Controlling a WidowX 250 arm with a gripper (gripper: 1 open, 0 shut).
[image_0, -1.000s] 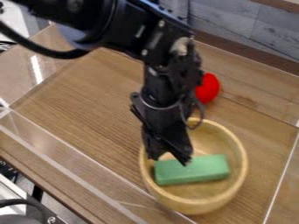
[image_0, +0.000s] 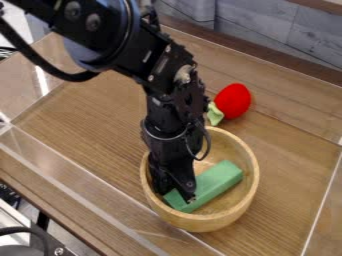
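A light wooden bowl (image_0: 235, 208) sits at the front centre of the table, holding a green block (image_0: 217, 185) that lies at a slant. My black gripper (image_0: 174, 192) reaches down into the left side of the bowl, its tips at the block's left end. The gripper's own body hides the fingertips, so whether they grip the block cannot be seen.
A red object (image_0: 233, 100) with a small green part lies behind the bowl to the right. The wooden table (image_0: 67, 150) is clear on the left and at the far right. A grey wall stands at the back.
The gripper has moved down and left into the bowl. The green block has turned from lying level to a slant, and the bowl has shifted slightly left.
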